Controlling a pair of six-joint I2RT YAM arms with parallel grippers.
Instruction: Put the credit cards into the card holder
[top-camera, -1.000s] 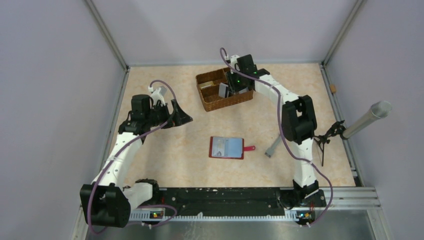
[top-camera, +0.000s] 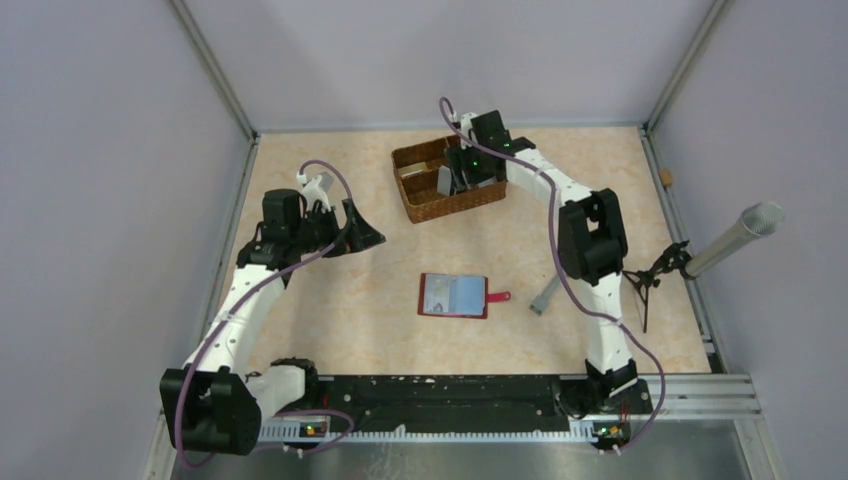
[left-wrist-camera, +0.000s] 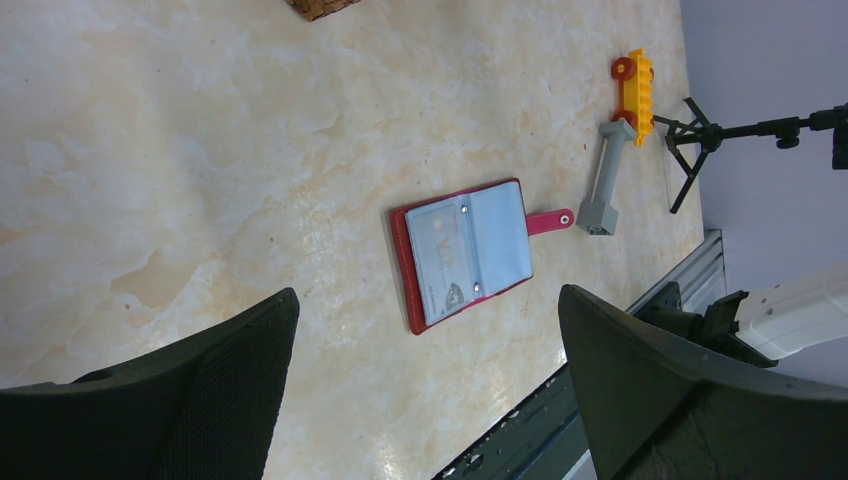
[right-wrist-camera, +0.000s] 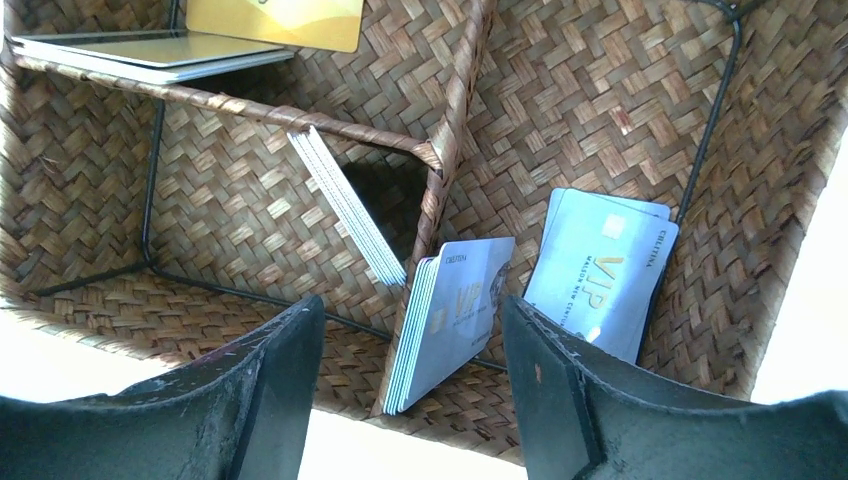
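The card holder (top-camera: 469, 296) lies spread flat on the table, a card showing in its left clear pocket (left-wrist-camera: 443, 262) and its red strap (left-wrist-camera: 550, 222) pointing right. Several silver VIP cards (right-wrist-camera: 465, 312) lean as a stack against a divider in the wicker basket (top-camera: 455, 207); others lie flat as silver cards (right-wrist-camera: 600, 265) in the compartment to the right. My right gripper is open above the basket, its fingers on either side of the leaning stack and divider in view; contact cannot be told. Open and empty, my left gripper (top-camera: 362, 230) hovers left of the holder.
Gold cards (right-wrist-camera: 290, 18) and a row of white-edged cards (right-wrist-camera: 345, 205) occupy other basket compartments. A grey block piece (left-wrist-camera: 604, 180) and a yellow toy vehicle (left-wrist-camera: 636, 95) are right of the holder. Table space between holder and basket is clear.
The right gripper has shifted slightly left over the basket in the last second. The left arm, holder and basket have stayed put.
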